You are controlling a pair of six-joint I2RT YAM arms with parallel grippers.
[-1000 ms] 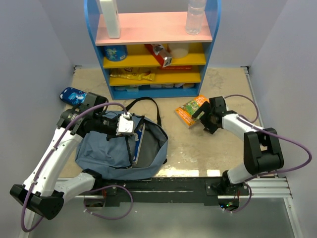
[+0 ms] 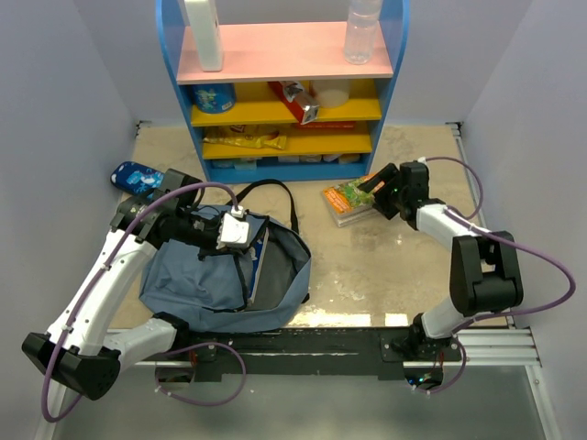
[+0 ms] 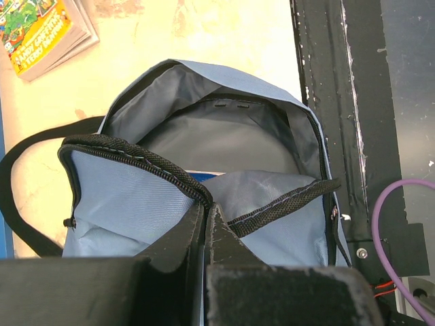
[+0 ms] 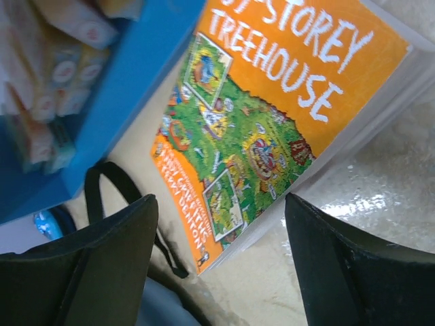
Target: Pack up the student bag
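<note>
The blue-grey bag (image 2: 206, 289) lies with its mouth spread, a blue item (image 2: 260, 261) partly inside it. My left gripper is shut on the bag's black zippered edge (image 3: 160, 170), which dips to its fingertips. Near the shelf, the orange and green book (image 4: 251, 146) lies on the table, its cover tilted and its page side (image 2: 359, 217) showing from above. The right gripper stands part open over the book. One of its fingers (image 4: 302, 221) is against the page side; the other is beyond the opposite edge, clear of the cover.
Behind the book rises the blue shelf (image 2: 397, 55), loaded with packets and a bottle (image 2: 362, 32). A dark blue pouch (image 2: 138, 177) rests at the back left. The bag's black strap (image 2: 292, 206) reaches toward the shelf. Bare table (image 2: 348, 275) lies between bag and right arm.
The right gripper has moved a little toward the shelf. The book has tilted, so its page side now shows in the top view. The left arm and bag have hardly moved.
</note>
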